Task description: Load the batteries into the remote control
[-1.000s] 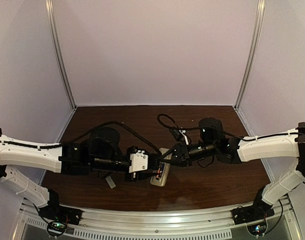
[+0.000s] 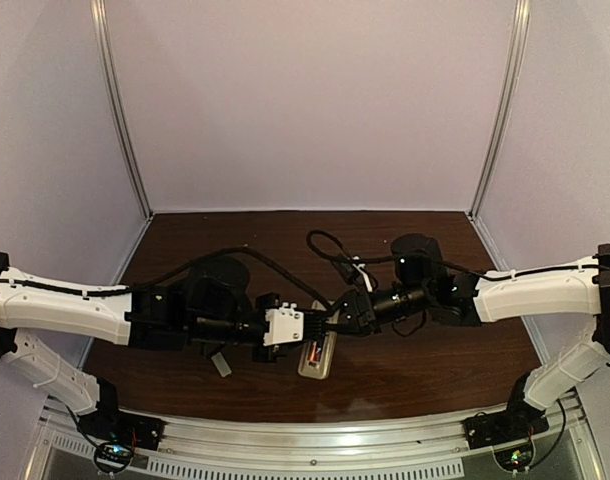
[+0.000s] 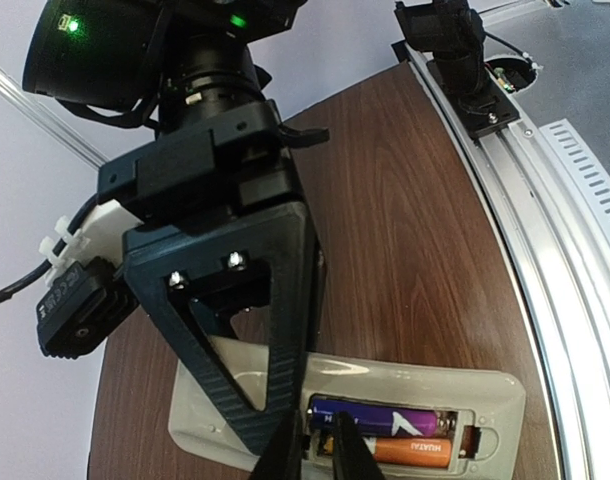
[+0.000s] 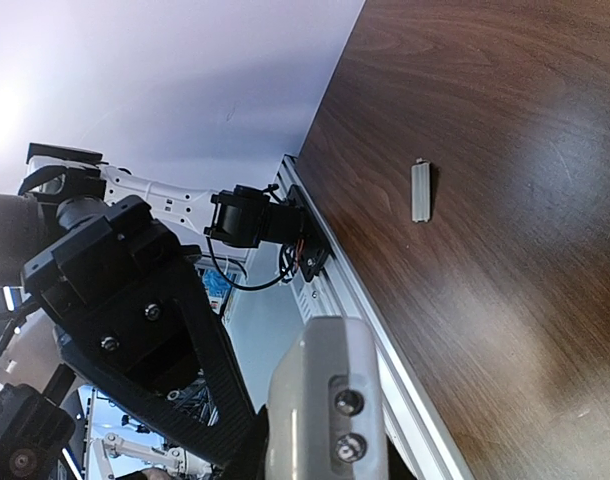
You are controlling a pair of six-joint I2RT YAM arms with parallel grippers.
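Observation:
The remote control, beige with its battery bay facing up, is held in the air by my right gripper (image 2: pixel 340 315), shut on it; in the right wrist view its end (image 4: pixel 320 380) fills the bottom middle. A purple battery (image 3: pixel 375 416) and an orange battery (image 3: pixel 405 450) lie side by side in the bay. My left gripper's dark fingertips (image 3: pixel 355 455) are at the purple battery's left end, at the bay; how far they are open is hard to see. The small battery cover (image 2: pixel 221 365) lies on the table at the lower left.
The wooden table (image 2: pixel 435 380) is otherwise mostly clear, edged by a metal rail (image 2: pixel 315 425) at the front and pale walls at back and sides. Both arms meet over the middle, close together.
Both grippers and the remote have shifted slightly in the top view, the left gripper a little to the right, the remote a little toward the front.

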